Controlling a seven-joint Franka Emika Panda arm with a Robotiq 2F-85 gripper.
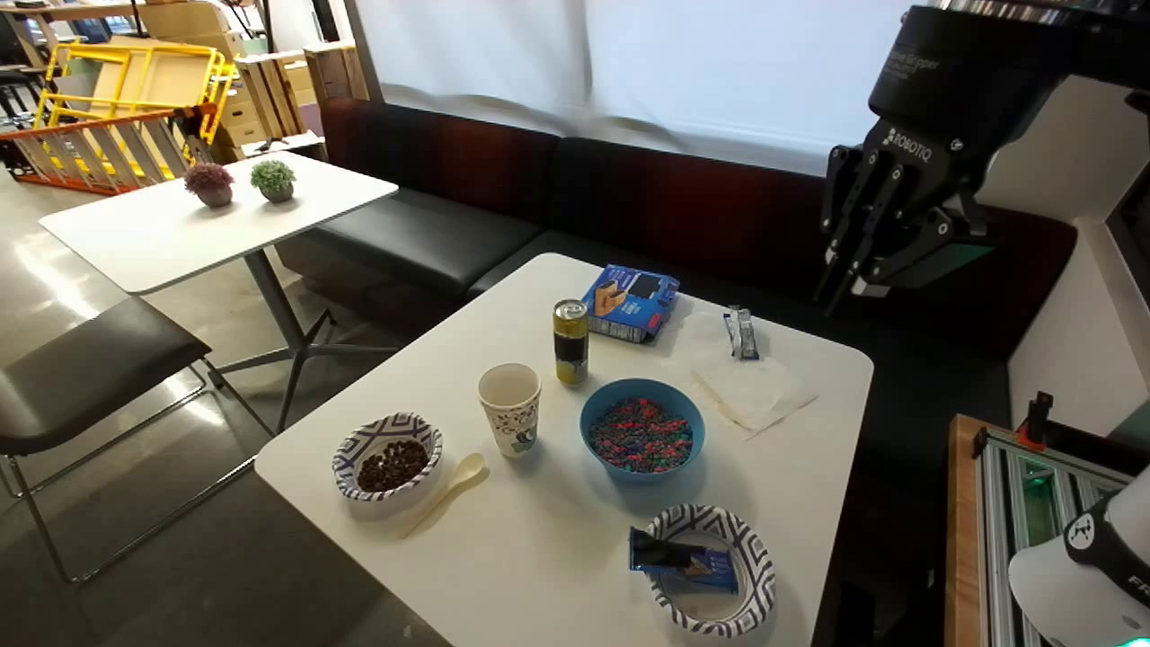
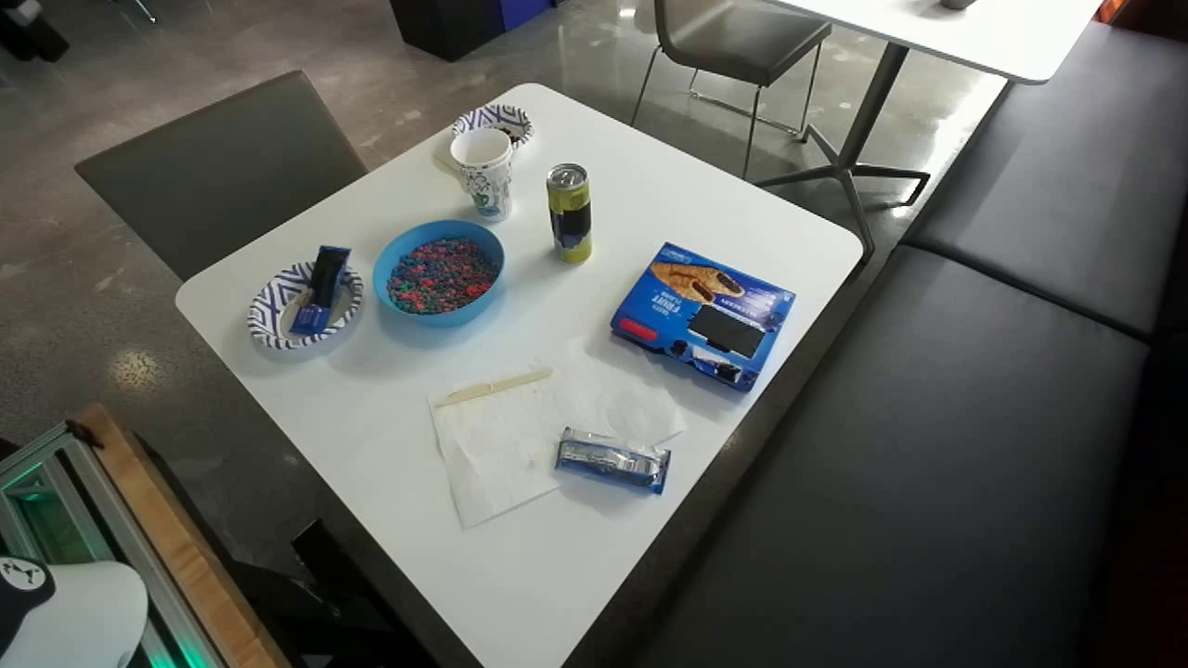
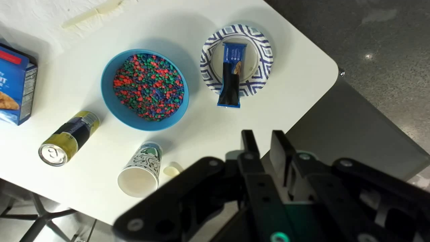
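Observation:
High above the right side of the table hangs my gripper. In the wrist view its fingers stand a narrow gap apart, and no object shows between them; whether they are shut on something I cannot tell. A blue snack packet lies across a patterned paper bowl, one end over the rim. Close by is a blue bowl of coloured bits. A paper cup and a yellow-and-dark can stand upright. Another patterned bowl holds brown pieces, with a pale spoon beside it.
A blue snack box lies near the bench-side edge. A silver-and-blue packet rests by white napkins, which carry a pale strip. The table's near corner is bare. A padded bench runs alongside.

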